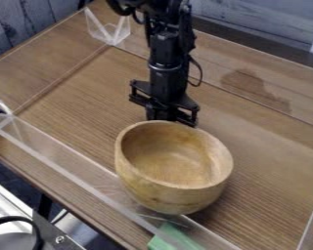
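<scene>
My black gripper (164,109) hangs low over the wooden tabletop, just behind a large pale wooden bowl (172,181). Its lower end sits at the bowl's far rim. The fingertips are small and dark, partly hidden near the rim, and I see nothing held; the gripper is shut. The bowl stands tipped, its near side raised, and looks empty inside.
The tabletop (67,93) is clear to the left and right. Clear plastic guards run along the edges. A green piece (179,237) lies at the front under the bowl's side. A white ledge and grey wall border the back.
</scene>
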